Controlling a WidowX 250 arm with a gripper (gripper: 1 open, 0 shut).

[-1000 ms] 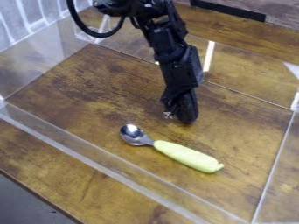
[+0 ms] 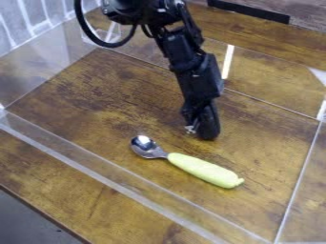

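Note:
A spoon with a steel bowl (image 2: 145,147) and a fat pale yellow-green handle (image 2: 204,171) lies on the wooden tabletop (image 2: 90,124), toward the front. My black gripper (image 2: 199,128) hangs low over the table just behind the spoon, apart from it. The gripper looks shut, with nothing visible between its fingers.
Clear plastic walls (image 2: 277,92) border the wooden area. Free wood surrounds the spoon, with most room to the left and right. A dark edge shows at the back.
Over the last second my gripper has moved slightly down in the picture. The spoon has not moved.

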